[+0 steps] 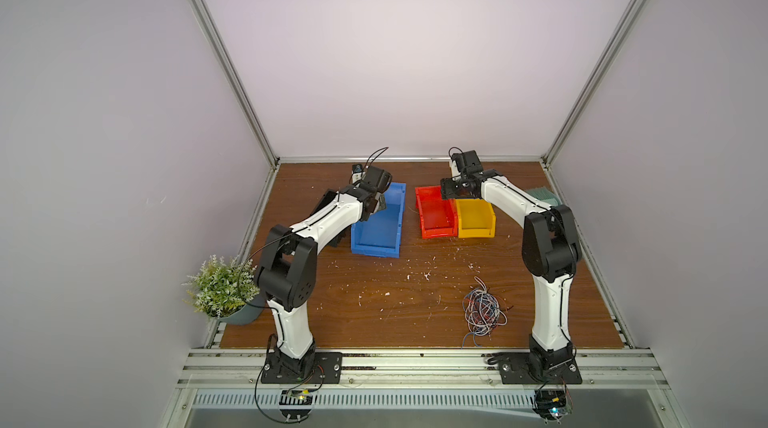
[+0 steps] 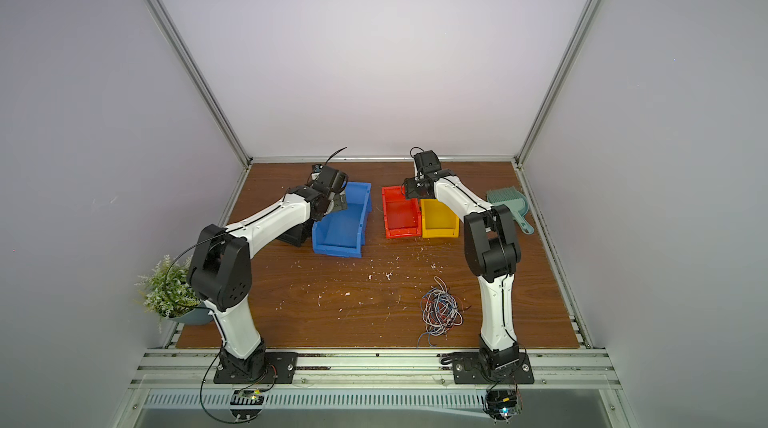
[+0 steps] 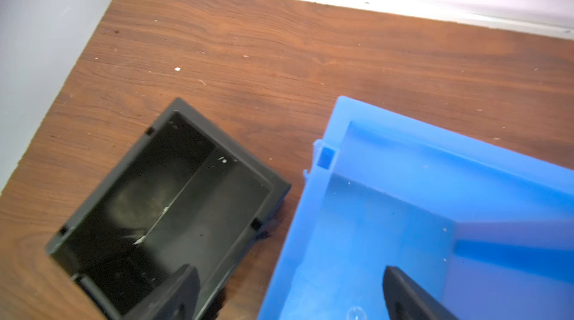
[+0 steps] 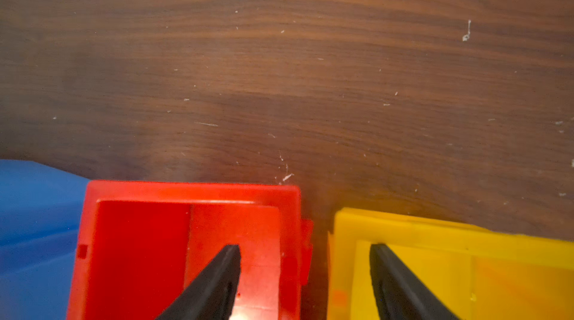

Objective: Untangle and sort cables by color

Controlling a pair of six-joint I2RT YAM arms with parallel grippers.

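A tangled heap of thin cables [image 1: 483,312], pale, bluish and reddish strands, lies at the front right of the table. My left gripper is open over the left wall of the blue bin [image 3: 382,230]; one finger is above the bin's inside, the other over the black bin [image 3: 203,212]. Open too, my right gripper has the adjoining walls of the red bin [image 4: 239,230] and yellow bin [image 4: 412,260] between its fingers. Whether either gripper touches a wall cannot be made out. No cable shows in the visible parts of the bins.
A green dustpan [image 2: 510,202] lies at the right edge of the table, and a potted plant [image 1: 225,288] stands at the left. White scraps litter the otherwise clear middle front. Behind the bins, a strip of table is free.
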